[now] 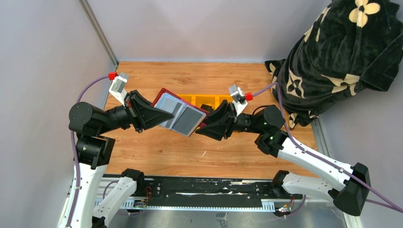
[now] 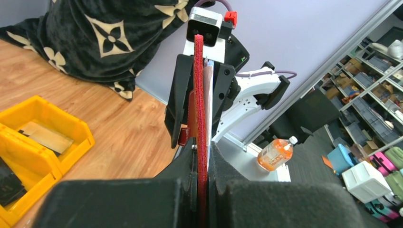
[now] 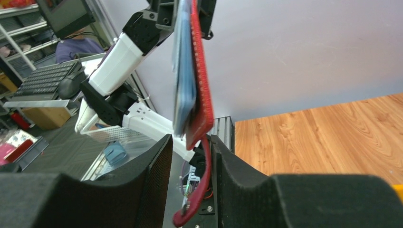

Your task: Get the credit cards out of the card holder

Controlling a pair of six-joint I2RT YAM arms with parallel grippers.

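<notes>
A red-edged card holder, spread open with clear and grey sleeves facing up, is in the air above the table. My left gripper is shut on its left side; the left wrist view shows its red cover edge-on between the fingers. At the holder's right end, my right gripper stands part open. In the right wrist view, a dark red strap hangs from the holder into the gap between the right fingers. Whether cards sit in the sleeves is hard to tell.
Behind and below the holder, a yellow divided bin rests on the wooden table, with a dark item inside. A black patterned blanket lies at the back right. The front of the table is mostly clear.
</notes>
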